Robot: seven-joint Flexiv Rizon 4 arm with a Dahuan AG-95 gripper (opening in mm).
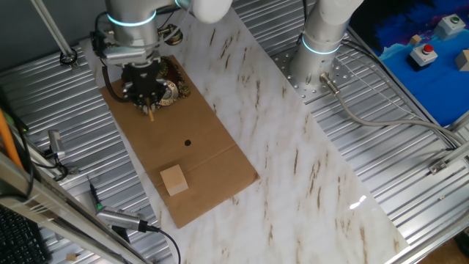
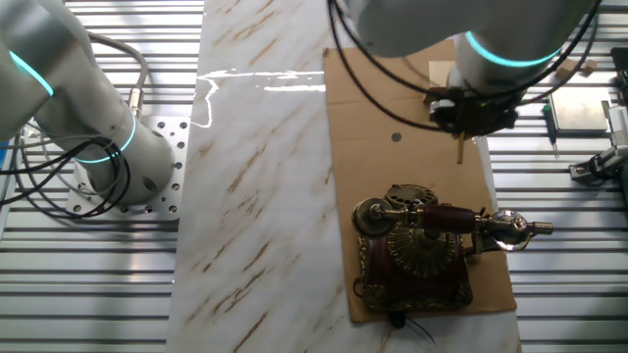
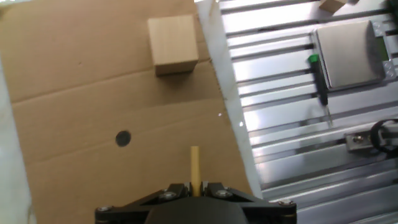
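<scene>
My gripper is shut on a thin wooden stick (image 3: 195, 163), which juts out past the fingertips. In exterior view 1 the gripper (image 1: 147, 101) hangs near an old-style telephone (image 1: 170, 91) and partly covers it. Exterior view 2 has the stick (image 2: 460, 150) pointing down between the telephone (image 2: 417, 270) and a pale wooden block (image 2: 442, 73). The telephone's handset (image 2: 446, 219) lies across its top. The block (image 3: 173, 43) sits on a cardboard sheet (image 3: 68, 118), ahead of the stick in the wrist view. No telephone shows there.
A dark round spot (image 3: 123, 138) marks the cardboard. Slatted metal lies past the sheet's edge, with a screwdriver (image 3: 319, 81) and a flat metal-topped device (image 3: 349, 55) on it. Bare marble-patterned board (image 1: 293, 161) lies between the cardboard and the arm's base (image 1: 311, 70).
</scene>
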